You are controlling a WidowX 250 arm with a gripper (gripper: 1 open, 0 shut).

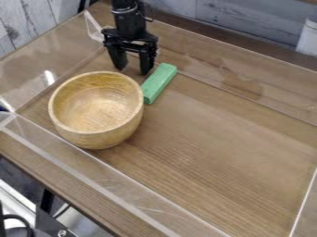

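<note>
My gripper (pixel 132 56) is at the top centre of the view, low over the wooden table behind a large round wooden bowl (pixel 95 109). Its black fingers point down and stand apart; whether anything lies between them is hard to make out. A green bar-shaped object (pixel 158 82) lies on the table just right of the bowl, in front of and right of the gripper.
The wooden table (pixel 223 148) is clear across the right and front. A white cylindrical object (pixel 310 35) stands at the back right edge. Panelled walls line the back, and a clear strip runs along the left front edge.
</note>
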